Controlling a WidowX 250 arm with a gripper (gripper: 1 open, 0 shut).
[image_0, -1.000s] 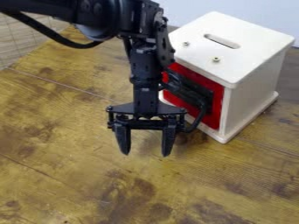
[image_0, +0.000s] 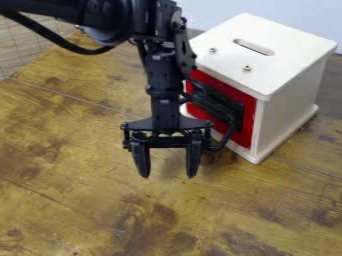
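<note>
My black gripper (image_0: 167, 160) hangs over the wooden floor at the centre of the camera view, its two fingers pointing down and spread apart with nothing between them. Just behind and to the right stands a white box (image_0: 281, 110) with a slot and two small knobs on its top. Its red front (image_0: 241, 105) faces left and is partly hidden by my arm and cables.
Bare wooden floor (image_0: 80, 190) is clear to the left and in front of the gripper. A pale mat (image_0: 20, 40) lies at the back left, and a light wall is behind the box.
</note>
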